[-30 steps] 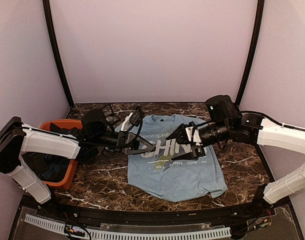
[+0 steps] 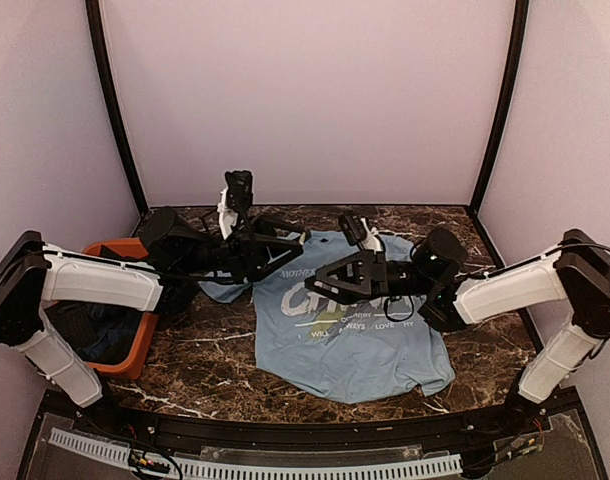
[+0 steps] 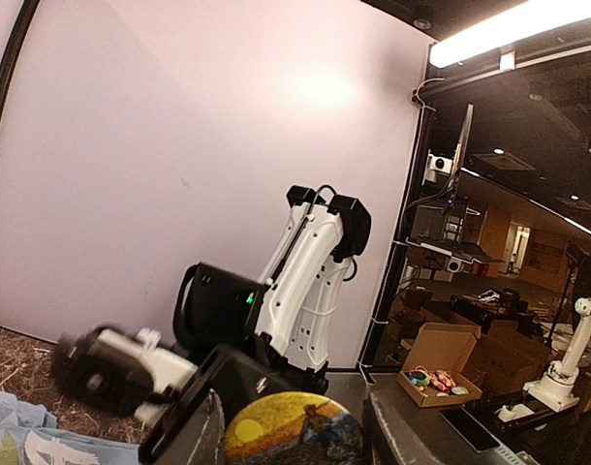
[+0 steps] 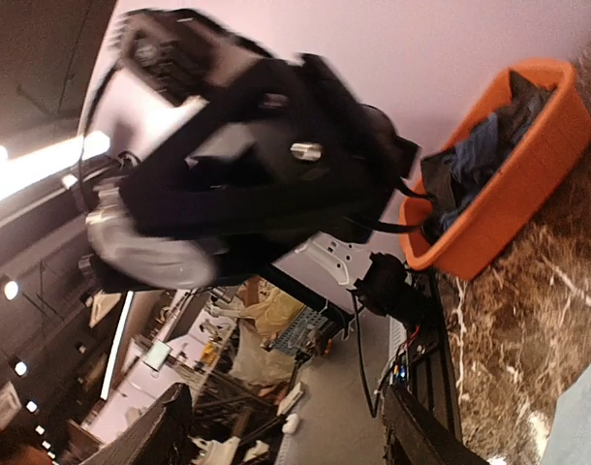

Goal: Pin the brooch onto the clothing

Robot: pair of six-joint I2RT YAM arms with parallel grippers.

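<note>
The brooch (image 3: 291, 426), round and painted with a yellow and brown scene, is held between the fingertips of my left gripper (image 2: 295, 240), which is shut on it and raised over the light blue T-shirt (image 2: 355, 350). My right gripper (image 2: 320, 282) is just right of and below the left one in the top view, above the shirt's print, its fingers apart. In the right wrist view its fingertips frame empty space, with the blurred left gripper above them.
An orange bin (image 2: 135, 350) with dark cloth stands at the left. The marble table (image 2: 205, 380) is bare around the shirt. White walls close in the sides and back.
My left gripper has risen and turned with the brooch. My right gripper has swung round and moved slightly left, closer to the left one.
</note>
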